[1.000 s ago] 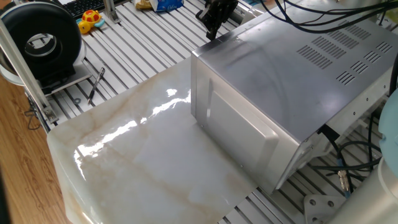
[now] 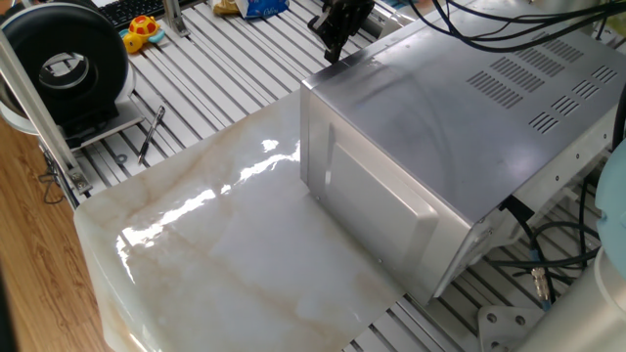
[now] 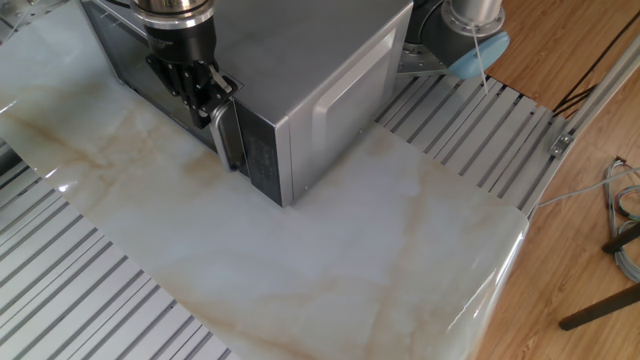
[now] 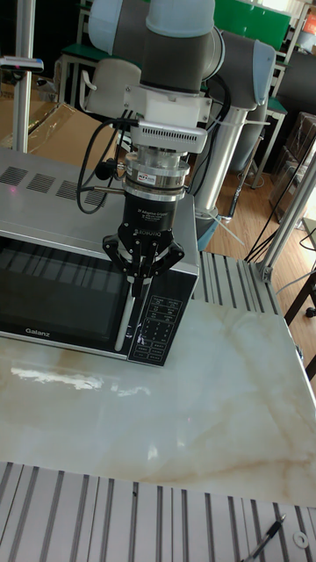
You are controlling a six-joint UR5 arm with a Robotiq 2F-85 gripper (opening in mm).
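The silver microwave shows its side and vented top in exterior view 1. Its dark front door looks closed, with an upright silver handle beside the keypad. My gripper points down in front of the door, its fingertips close together at the upper end of the handle. From the other side, exterior view 2 has the gripper at the handle's top as well. Whether the fingers clasp the handle or only stand against it is not clear. Only a dark part of the gripper appears behind the microwave in exterior view 1.
A glossy marbled sheet lies bare in front of and beside the microwave. Past it are the slatted table, a pen, an orange-and-yellow toy and a black ring-shaped device. Black cables cross above the microwave's top.
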